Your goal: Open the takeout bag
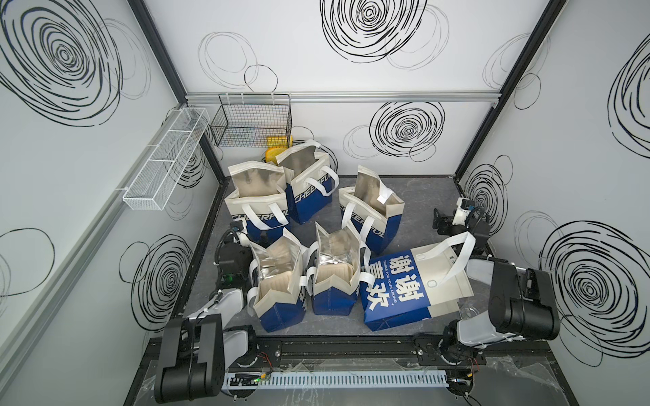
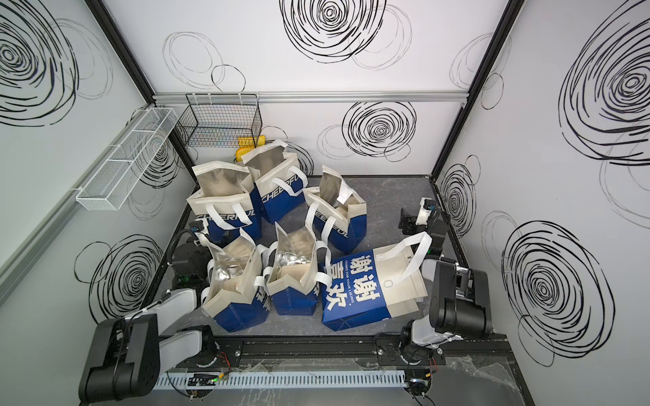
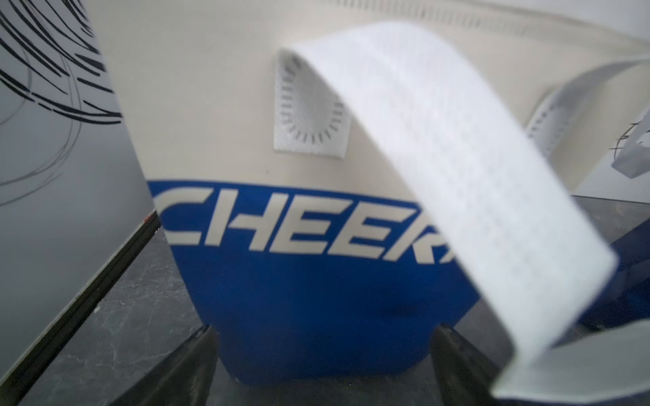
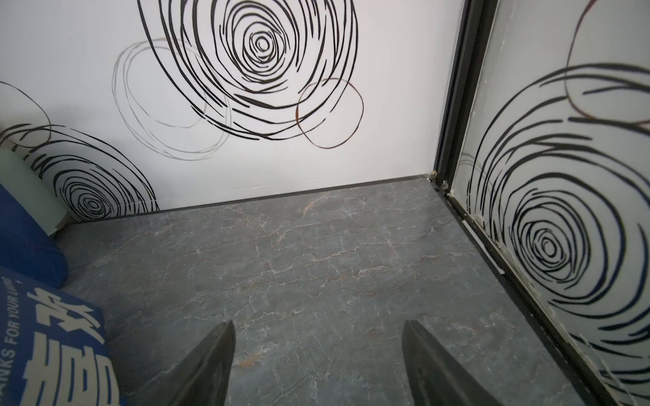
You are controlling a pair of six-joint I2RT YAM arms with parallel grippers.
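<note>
Several blue and cream takeout bags are on the table. One bag at the front right lies with its large white lettering facing up and a white handle by the right arm. The others stand with their tops open, including two front bags, a back-right bag and the back-left bag. In the left wrist view, a CHEERFUL bag stands upright before my open left gripper, a white handle crossing it. My right gripper is open over bare table, nothing between its fingers.
A fifth standing bag is behind, near a yellow object. Black and white wire baskets hang on the walls. Bare grey table lies free at the back right, bounded by the right wall.
</note>
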